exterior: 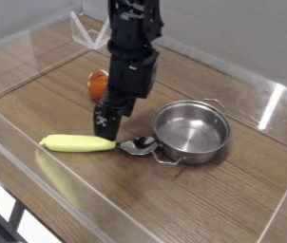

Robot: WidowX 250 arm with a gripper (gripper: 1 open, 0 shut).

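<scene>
The black arm comes down from the top of the view, and its gripper [110, 121] hangs low, just above the yellow handle [76, 143] of a spoon. The spoon's metal bowl [139, 146] lies to the right, beside a steel pot [191, 133] with two handles. Whether the fingers are open or shut is hard to tell at this size.
An orange object [98, 84] sits behind the arm at the left, partly hidden. Clear panels edge the wooden surface [210, 209], with a clear bracket [90, 36] at the back left. The front right is clear.
</scene>
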